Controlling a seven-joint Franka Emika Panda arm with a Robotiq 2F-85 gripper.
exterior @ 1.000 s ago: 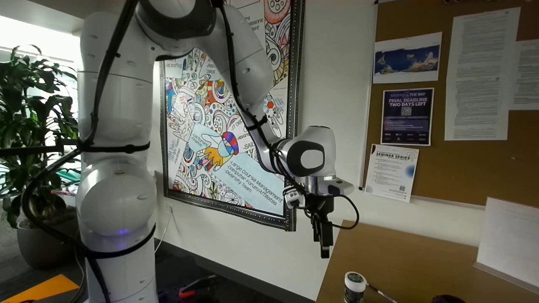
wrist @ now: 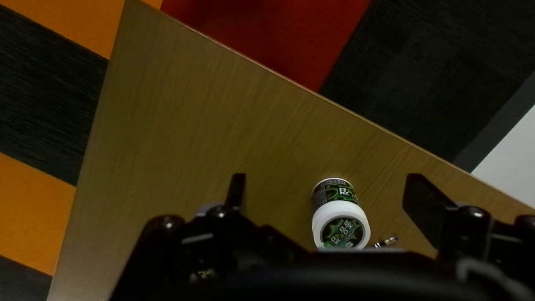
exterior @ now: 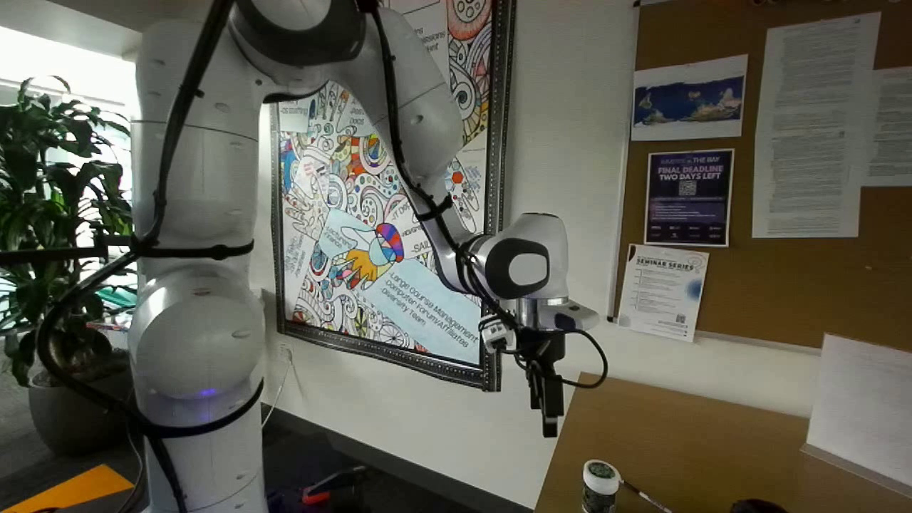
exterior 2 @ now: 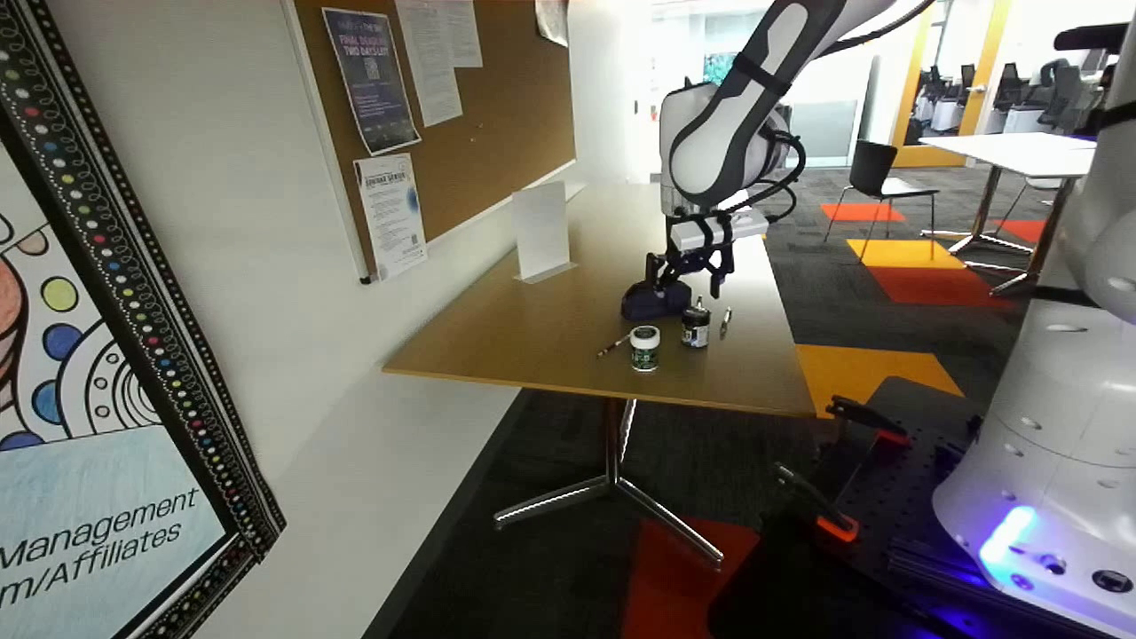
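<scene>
My gripper (exterior 2: pixel 687 283) hangs above the table with its fingers spread and nothing held between them. The wrist view shows the gap of the gripper wide open, and a green-and-black jar with a white lid (wrist: pixel 345 225) appears below, between the two fingers. That jar (exterior 2: pixel 644 350) stands upright near the table's front edge. Right of it in exterior view 2 is a dark jar (exterior 2: pixel 695 329). In exterior view 1 the gripper (exterior: pixel 549 420) is clearly higher than the white-lidded jar (exterior: pixel 600 487), whose lower part is cut off.
A dark rounded object (exterior 2: pixel 655 302) sits behind the jars. One pen (exterior 2: pixel 613 346) lies left of them, and another slim item (exterior 2: pixel 726 323) lies to the right. A white upright panel (exterior 2: pixel 543 231) stands by the wall. Most of the table (exterior 2: pixel 500 341) is bare.
</scene>
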